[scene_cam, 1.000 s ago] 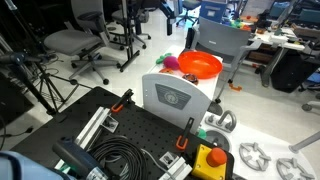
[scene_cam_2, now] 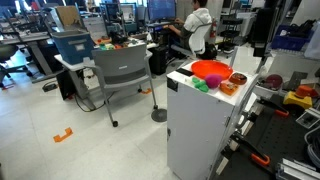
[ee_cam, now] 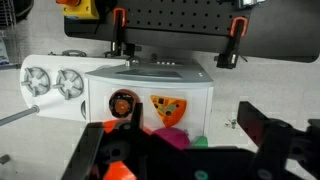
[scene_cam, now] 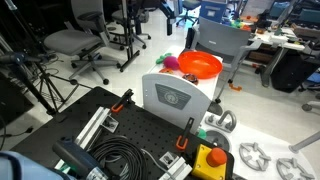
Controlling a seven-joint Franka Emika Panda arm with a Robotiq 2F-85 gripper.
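Note:
Seen from the wrist view, my gripper hangs over the white counter with its two dark fingers wide apart and nothing between them. Below, on the counter, lie a pizza-slice-like orange wedge [ee_cam: 169, 107], a round brown item [ee_cam: 124, 103] in a reddish rim and a purple object [ee_cam: 170, 138]. A green item [ee_cam: 198, 142] is partly hidden by the right finger. The orange-red plate [scene_cam_2: 210, 68] rests on the counter behind the purple object [scene_cam_2: 213, 80] and the green item [scene_cam_2: 199, 83].
Toy stove burners [scene_cam: 254, 156] and a faucet [scene_cam: 227, 121] lie to one side. A yellow box with a red-orange button [scene_cam: 211, 161] sits on the dark table [scene_cam: 152, 133], as do coiled black cables [scene_cam: 119, 158]. A grey chair [scene_cam_2: 123, 72] stands behind the counter.

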